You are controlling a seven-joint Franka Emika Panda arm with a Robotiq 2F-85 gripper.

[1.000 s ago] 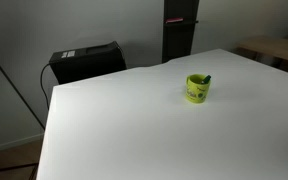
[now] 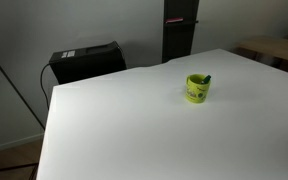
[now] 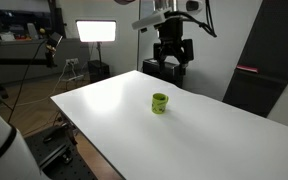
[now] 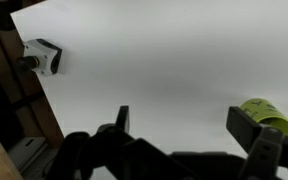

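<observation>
A yellow-green mug (image 2: pixel 196 92) with a darker print stands upright on the white table (image 2: pixel 114 120). Something dark green, perhaps a pen, pokes up at its rim. In the wrist view the mug (image 4: pixel 256 106) is at the lower right, partly hidden behind a finger, with its inside showing. My gripper is open, its two dark fingers wide apart and only bare tabletop between them. From the second exterior view, the arm holds the gripper (image 3: pixel 173 65) well above the table, over and behind the mug (image 3: pixel 160 104), not touching it.
Around the mug the tabletop is clear. A black box (image 2: pixel 88 62) stands behind the table's far left edge. A small grey-and-black device (image 4: pixel 42 57) shows by the table edge in the wrist view. A wooden surface (image 2: pixel 274 48) lies beyond the right side.
</observation>
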